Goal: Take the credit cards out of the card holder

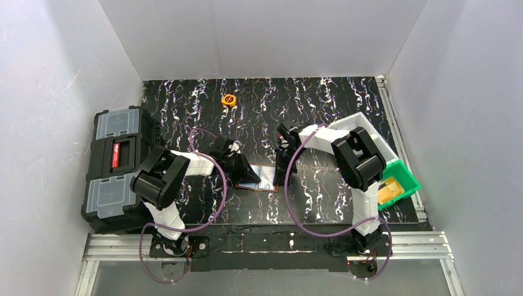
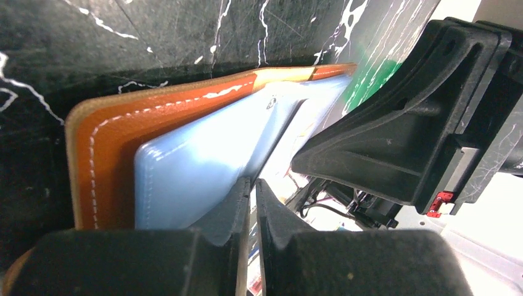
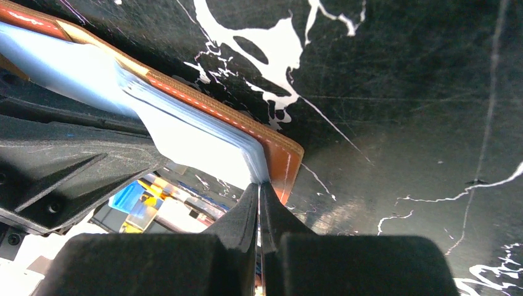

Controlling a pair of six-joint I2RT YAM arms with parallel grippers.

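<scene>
The card holder [image 1: 263, 189] lies open on the dark table, with a brown stitched cover [image 2: 114, 123] and clear plastic sleeves [image 2: 191, 148] inside. In the top view my left gripper [image 1: 257, 181] reaches over its left part. The left wrist view shows that gripper shut, its tips at the dark slit between two sleeves; nothing clear shows between them. At the holder's right end, my right gripper is shut on the outer corner of the sleeve stack [image 3: 247, 145]. No card is seen lying loose outside the holder.
A black toolbox [image 1: 111, 166] stands at the left. To the right are a white bin [image 1: 370, 126] and a green bin [image 1: 414, 182] with yellowish contents. An orange tape measure [image 1: 229, 100] lies at the back. Open table surrounds the holder.
</scene>
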